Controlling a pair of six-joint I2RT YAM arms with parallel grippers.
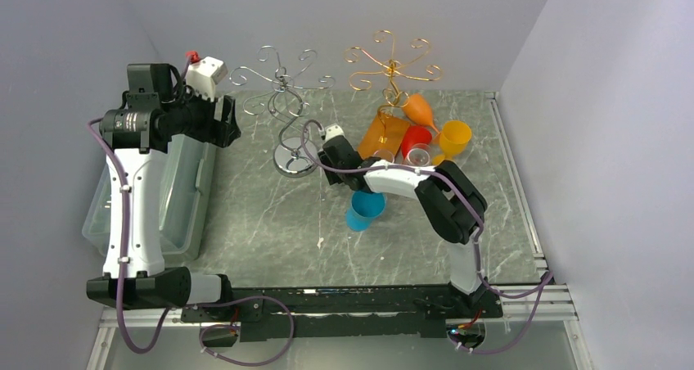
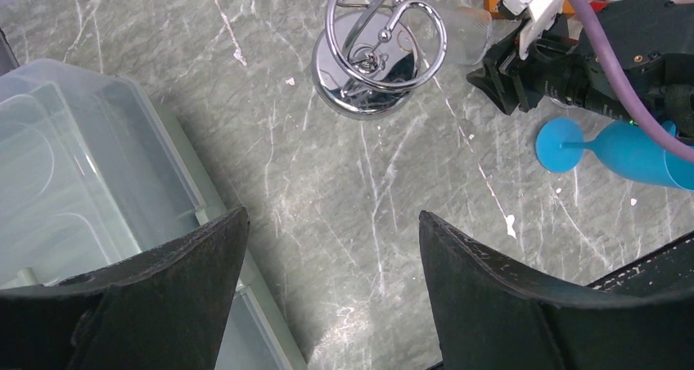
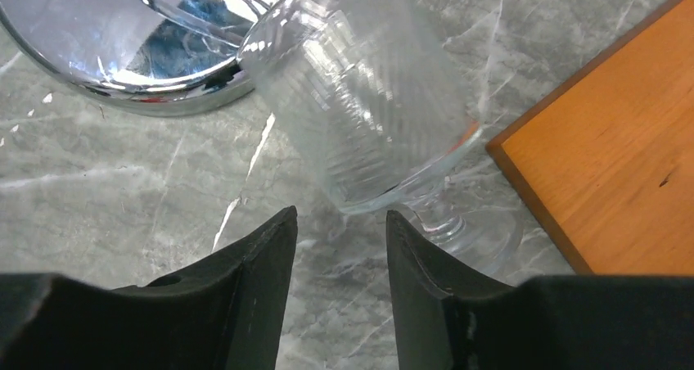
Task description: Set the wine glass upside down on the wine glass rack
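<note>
The silver rack (image 1: 280,83) stands left of centre on its round base (image 2: 348,92). A clear wine glass (image 3: 352,116) is near that base, beside an orange wooden board (image 3: 597,141); in the right wrist view it sits just beyond the fingertips of my right gripper, which is open with nothing visible between them. My left gripper is open and empty, high at the left above the translucent bin's edge. A blue goblet (image 1: 365,210) is close below the right gripper.
A gold rack (image 1: 391,71) stands at the back right, with orange (image 1: 416,108), red and yellow (image 1: 454,137) glasses around it. The translucent bin (image 1: 188,214) fills the left side. The table's front middle is clear.
</note>
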